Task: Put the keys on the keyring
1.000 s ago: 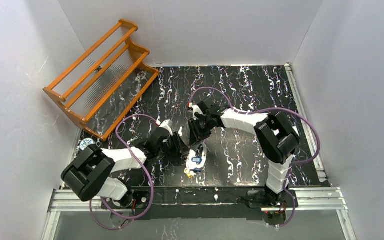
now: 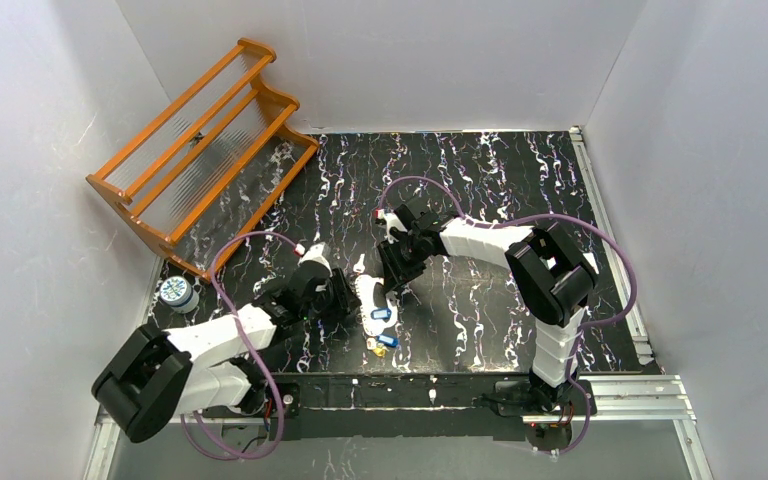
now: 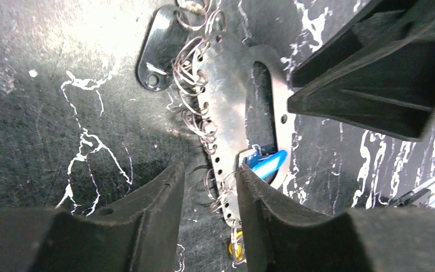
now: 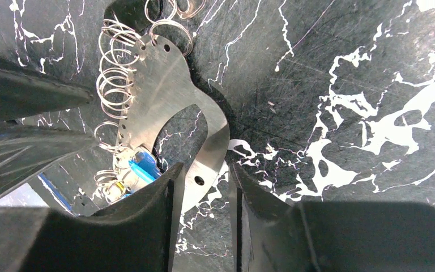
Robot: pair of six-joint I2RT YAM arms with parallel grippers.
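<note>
The keyring is a flat silver plate (image 3: 224,85) with a curved handle and a row of wire rings (image 4: 113,73) along one edge, lying on the dark table. A blue key (image 3: 266,165) tag rests against its near end, and a yellow piece (image 2: 378,351) lies just below. At the far end is a black fob (image 3: 157,51) beside the rings. My left gripper (image 2: 352,304) is partly open over the plate's left side, nothing clearly between its fingers. On the other side my right gripper also stands partly open, apparently empty, above the handle.
A wooden rack (image 2: 200,160) stands at the back left, with a round white-and-blue container (image 2: 178,293) in front of it. The two grippers are close together across the plate. Free table spreads to the right and behind.
My left gripper and arm have moved left, away from the right gripper. The plate and blue key have shifted slightly left. My right gripper has hardly moved.
</note>
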